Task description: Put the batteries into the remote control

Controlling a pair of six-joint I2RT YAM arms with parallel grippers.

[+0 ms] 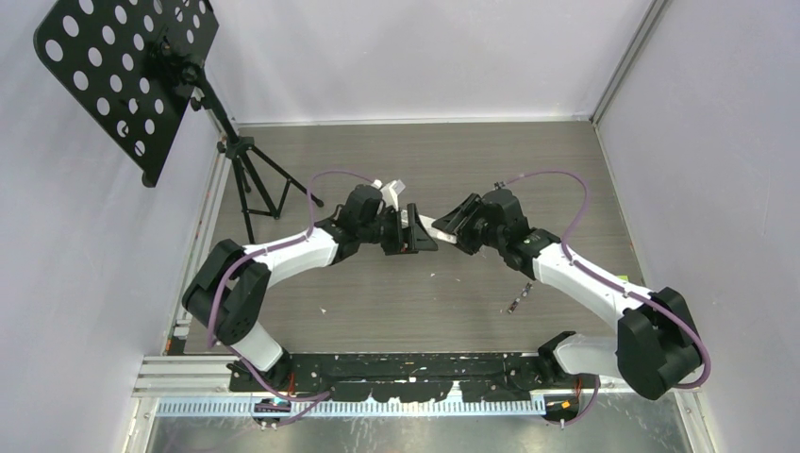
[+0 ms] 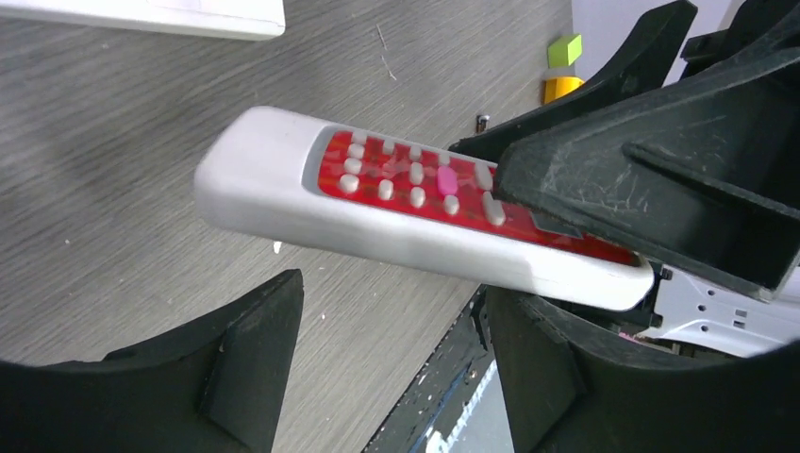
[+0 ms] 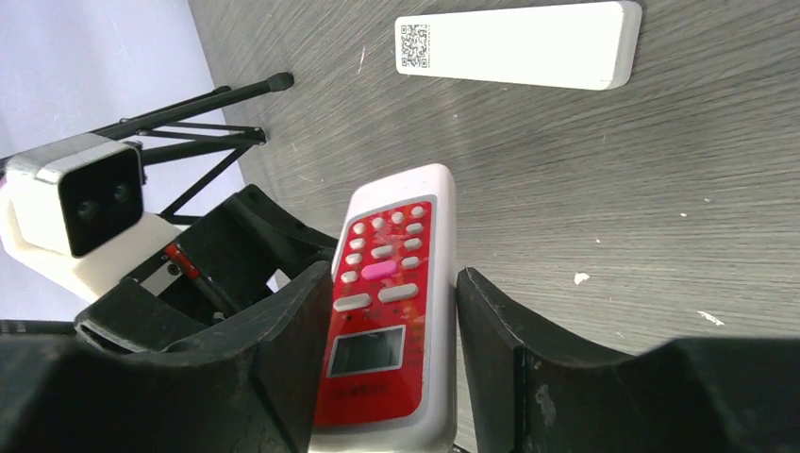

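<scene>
The remote control [image 3: 436, 236], white with a red keypad face and small grey screen, is raised off the table. My right gripper is shut on it, a finger along each long side. In the left wrist view the same remote [image 2: 245, 184] crosses in front of my left gripper. That gripper stands open, its fingers below the remote with nothing between them. In the top view both grippers are close together and largely cover the remote. A thin dark piece with silvery parts, probably batteries [image 1: 519, 298], lies on the table at right.
A flat white bar with a printed code [image 3: 514, 42] lies on the table beneath the grippers. A black stand [image 1: 247, 146] rises at the back left. The table's front [image 1: 415, 311] is mostly clear, with small white specks.
</scene>
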